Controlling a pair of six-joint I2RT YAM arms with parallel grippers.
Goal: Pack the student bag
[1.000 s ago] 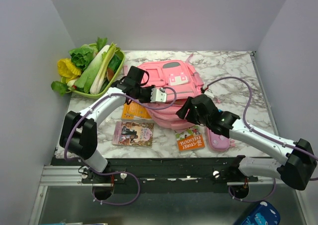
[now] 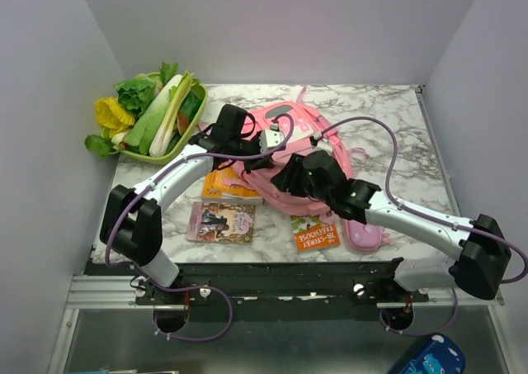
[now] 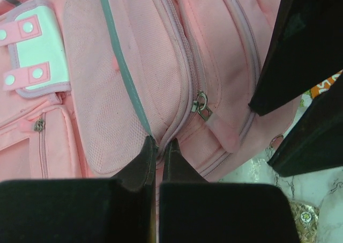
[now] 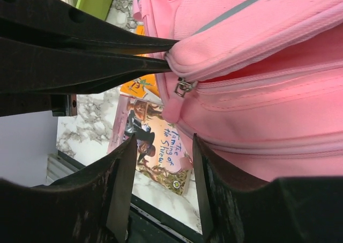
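Observation:
The pink student bag (image 2: 285, 122) lies on the marble table, its main zipper partly open with a dark red gap (image 4: 236, 81) showing. My left gripper is shut on the edge of the bag's upper panel, at the corner by the zipper. Close by hangs a pink zipper pull (image 4: 172, 110) on a metal slider (image 4: 185, 86). My right gripper stands part open before that pull, its fingers (image 4: 124, 176) apart and nothing between them. The princess book (image 2: 221, 222) and the orange-green book (image 2: 315, 234) lie in front of the bag.
An orange book (image 2: 227, 184) lies partly under the left arm. A pink pouch (image 2: 363, 234) rests right of the bag. The green vegetable basket (image 2: 196, 120) fills the back left corner. Bare marble (image 2: 396, 134) shows at the right.
My right gripper has moved left along the bag's front toward the left gripper. The bag has turned and sagged, and the left gripper has shifted slightly with its edge.

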